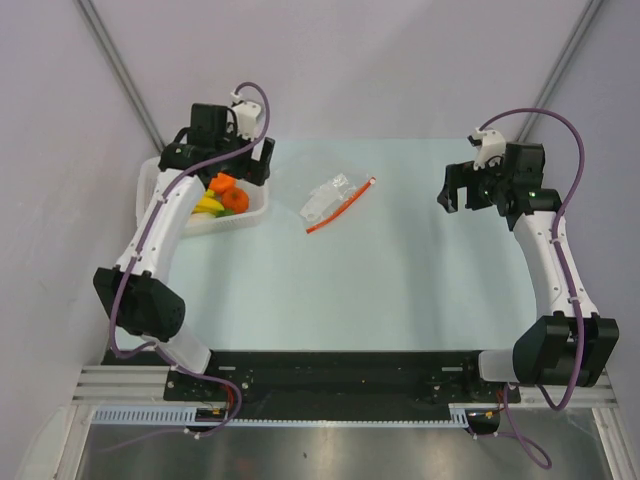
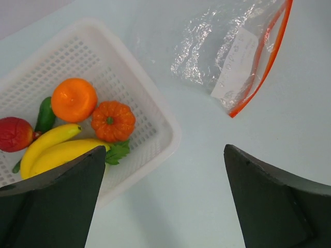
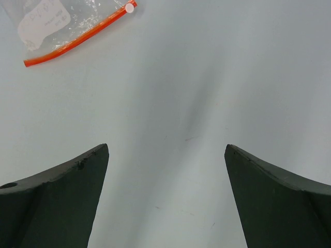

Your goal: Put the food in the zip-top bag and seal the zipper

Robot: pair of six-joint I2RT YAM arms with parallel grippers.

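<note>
A clear zip bag (image 1: 325, 200) with an orange zipper strip (image 3: 83, 39) lies flat at the table's middle back. To its left, a white basket (image 2: 155, 144) holds an orange (image 2: 73, 101), a small pumpkin (image 2: 113, 123), bananas (image 2: 62, 155), a red fruit (image 2: 13, 133) and a green cucumber (image 2: 45, 114). My left gripper (image 1: 255, 165) hangs over the basket's right part, open with nothing between its fingers. My right gripper (image 1: 455, 190) stands open and empty above bare table, right of the bag.
The table (image 1: 370, 290) is clear in front of the bag and on the right. A dark edge (image 1: 330, 365) runs along the front, and pale walls stand at both sides and behind.
</note>
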